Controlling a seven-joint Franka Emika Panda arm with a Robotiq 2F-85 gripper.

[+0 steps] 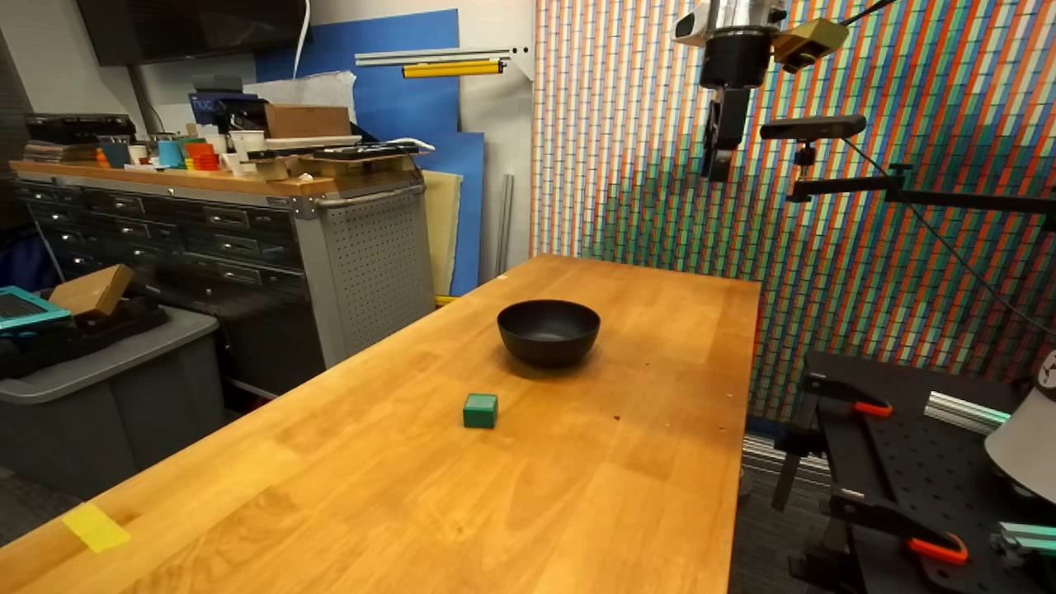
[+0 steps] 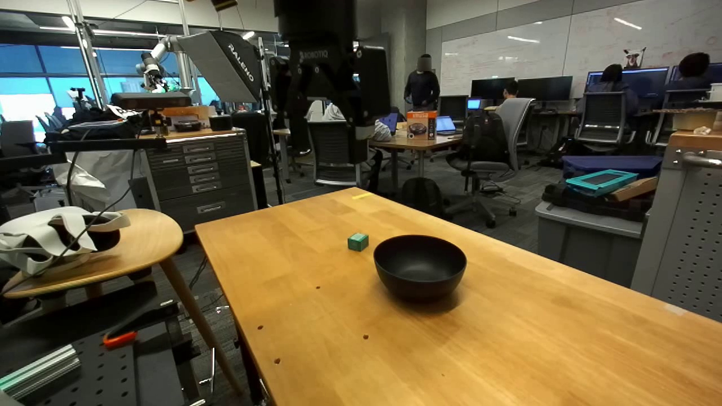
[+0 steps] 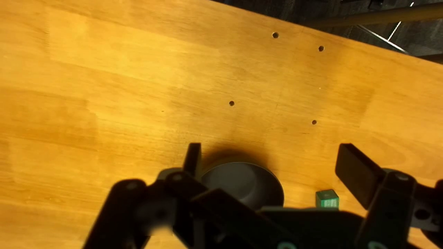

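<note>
A small green cube (image 1: 480,411) rests on the wooden table (image 1: 594,475), outside the black bowl (image 1: 547,335) and a short way from it. In exterior view 2 the cube (image 2: 358,241) is left of the bowl (image 2: 419,268), which stands upright and looks empty. High above the tabletop hangs my gripper (image 1: 719,168), well clear of both. From the wrist, the gripper is open, its fingers wide apart with table, bowl and cube below the gap. Part of the bowl (image 3: 245,182) and the lower edge of the cube (image 3: 327,198) are hidden behind the gripper's body.
A strip of yellow tape (image 1: 96,526) marks the table's near left corner. Off the table's right side are a black cart (image 1: 891,465) and a camera on a bracket (image 1: 813,127). Most of the tabletop is bare.
</note>
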